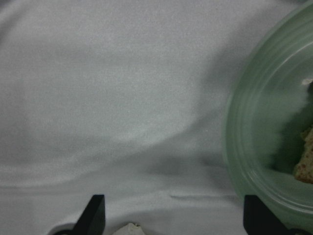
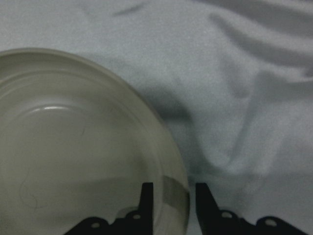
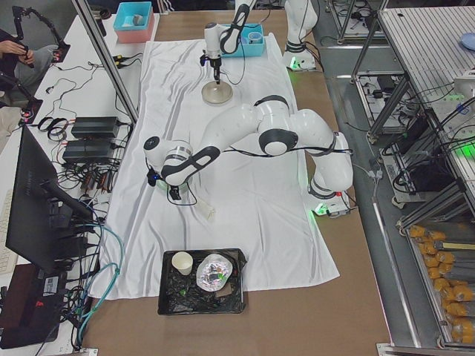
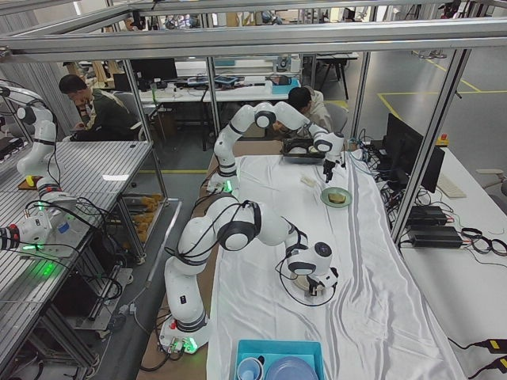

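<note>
A green plate (image 4: 329,200) with a brown food piece (image 4: 337,196) lies on the cloth. My left gripper is open above the cloth beside the plate, whose curved rim (image 1: 234,127) fills the right of the left wrist view. A beige plate (image 3: 209,96) lies at the far end in the camera left view. My right gripper is open at its rim (image 2: 151,117), one finger either side from above; contact cannot be told. A pale flat item (image 3: 208,209) lies on the cloth near the green plate.
A black tray (image 3: 171,297) with a cup and foil dish stands at one end. A blue bin (image 4: 279,348) with dishes is at the other. A monitor and cables line the side. The middle cloth is mostly clear.
</note>
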